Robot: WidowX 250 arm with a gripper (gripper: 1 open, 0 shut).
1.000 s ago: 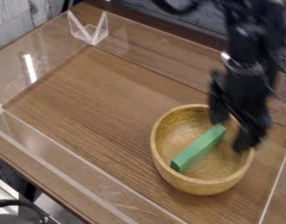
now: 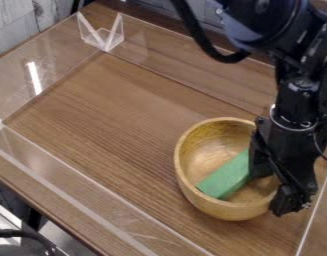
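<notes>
A tan bowl [image 2: 203, 144] sits on the wooden table toward the lower right. A green block [image 2: 226, 179] lies inside it. The black gripper [image 2: 275, 180] reaches down over the bowl's right side, its lower end at the rim beside the block. The fingertips are dark and overlap each other, so whether it holds anything is unclear.
The wooden table [image 2: 99, 120] is clear to the left and behind the bowl. A clear plastic holder [image 2: 102, 30] stands at the back left. Clear strips run along the table's left and front edges, with dark cables beyond at the lower left.
About a second ago the gripper was higher, behind the bowl. It has come down to the bowl's right side. Over the last second the gripper has shifted lower; the bowl has moved little.
</notes>
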